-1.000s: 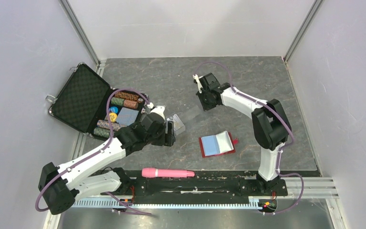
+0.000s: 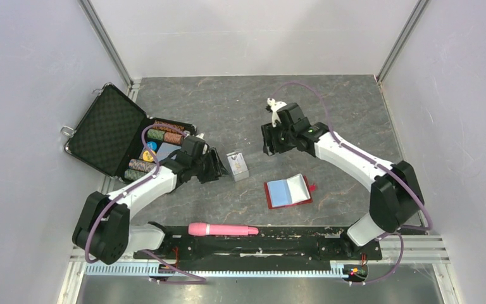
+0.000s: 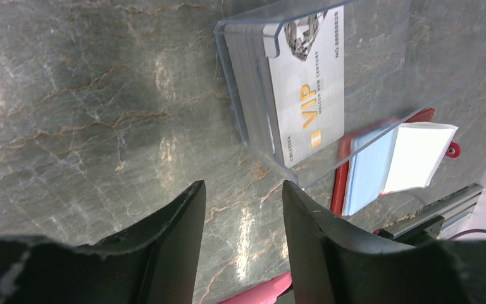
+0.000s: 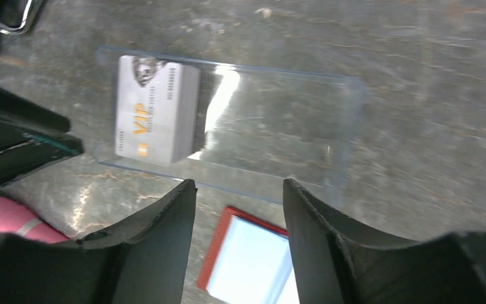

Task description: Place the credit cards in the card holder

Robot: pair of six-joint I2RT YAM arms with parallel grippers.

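A stack of white VIP cards (image 2: pixel 236 161) (image 3: pixel 309 87) (image 4: pixel 145 111) lies in one end of a clear plastic box (image 4: pixel 272 120) at the table's middle. The red card holder (image 2: pixel 288 191) (image 3: pixel 342 183) (image 4: pixel 218 247) lies open to the lower right, with blue and white sleeves showing. My left gripper (image 2: pixel 215 168) is just left of the box, fingers apart with nothing between them. My right gripper (image 2: pixel 270 142) is above and right of the box, also open and empty.
An open black case of poker chips (image 2: pixel 107 126) stands at the left. A pink cylinder (image 2: pixel 223 229) lies along the front edge. The back and right of the table are clear.
The left gripper has pulled back and turned slightly at the box's left. The right arm has swung out to the right.
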